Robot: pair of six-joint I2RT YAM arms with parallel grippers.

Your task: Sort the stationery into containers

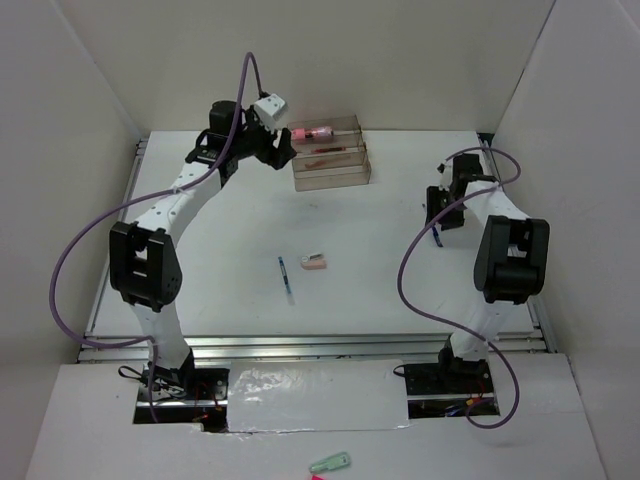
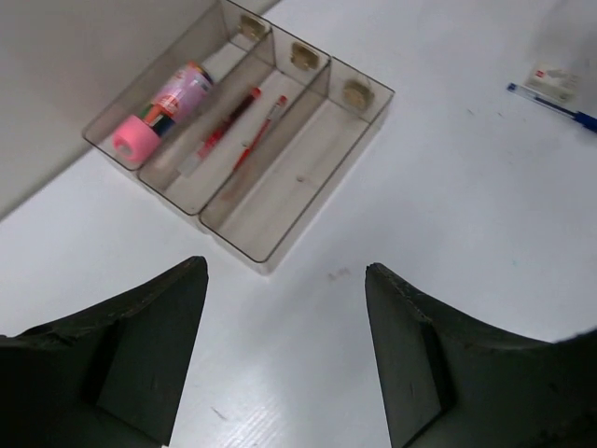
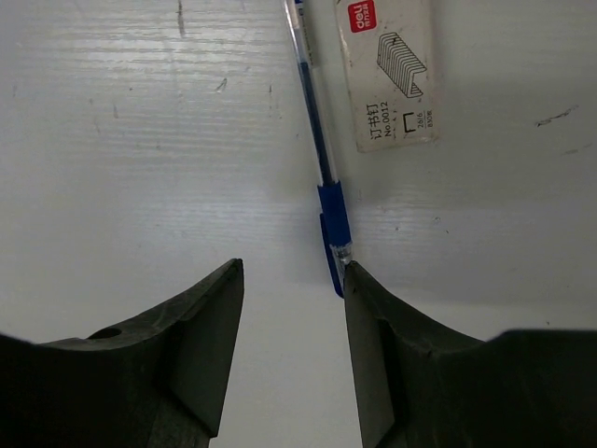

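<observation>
A clear container (image 2: 308, 238) with three compartments lies ahead of my left gripper, which is open and empty. In the left wrist view, its far-left compartment holds a pink-capped pencil tube (image 2: 166, 107); the middle one holds a red pen (image 2: 224, 131) and a slimmer red-and-clear pen (image 2: 261, 129). The third looks empty. Over the table's right side, my right gripper stands open. A blue pen (image 3: 334, 210) reaches down to its right fingertip, not clearly between the fingers. Beside the pen lies a white staple box (image 3: 390, 75).
A blue pen-like marker (image 1: 285, 275) and a small pink-and-white item (image 1: 313, 262) lie mid-table. A green item (image 1: 330, 463) rests outside the front rail (image 1: 320, 345). Purple cables loop around both arms. Most of the white tabletop is bare.
</observation>
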